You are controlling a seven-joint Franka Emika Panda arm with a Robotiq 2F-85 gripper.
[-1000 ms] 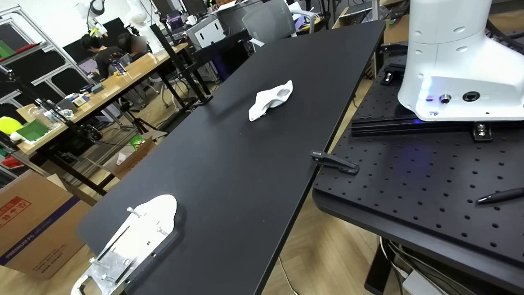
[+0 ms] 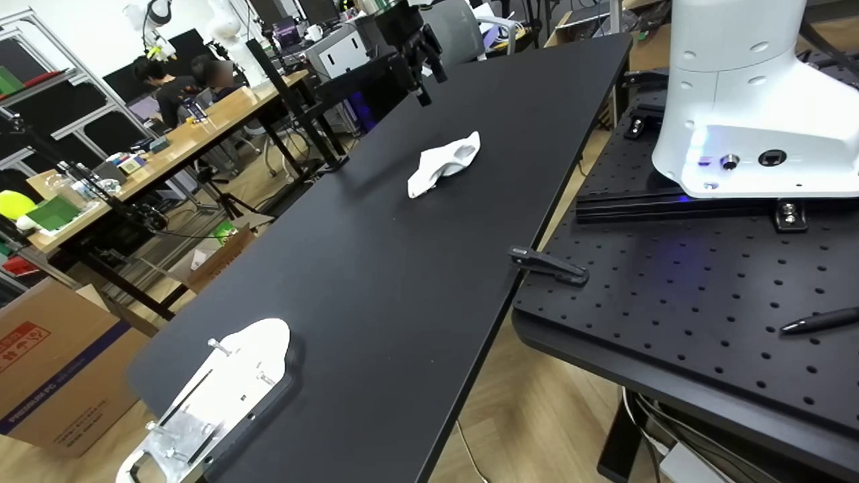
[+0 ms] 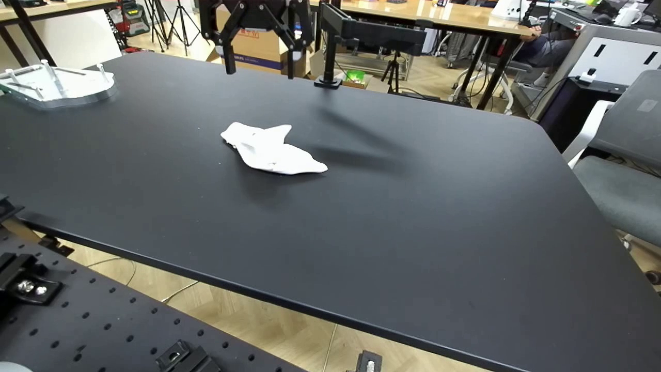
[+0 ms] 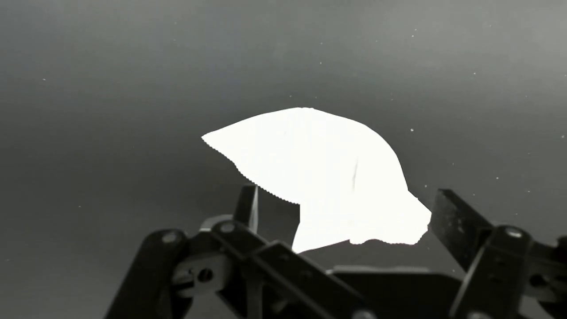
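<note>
A crumpled white cloth point(image 2: 443, 164) lies on the black table, its folds also visible in exterior view 2 as a white heap point(image 3: 267, 152). High above the table, my gripper point(image 3: 260, 69) hangs with its fingers spread and nothing between them. In exterior view 1 the gripper point(image 2: 432, 87) is at the top, clear of the tabletop. From the wrist, the cloth point(image 4: 329, 170) appears bright and washed out, in line with the space ahead of the open gripper; how far below it lies is hard to judge there.
At the table's far end from the chair lies a white plate-like fixture with upright pegs point(image 2: 233, 366). A black post with a horizontal arm point(image 3: 328, 49) stands at the table edge behind the cloth. Bare tabletop point(image 3: 434, 217) surrounds the cloth.
My gripper has come down into the top of exterior view 1, where it was out of sight before. The cloth has not moved.
</note>
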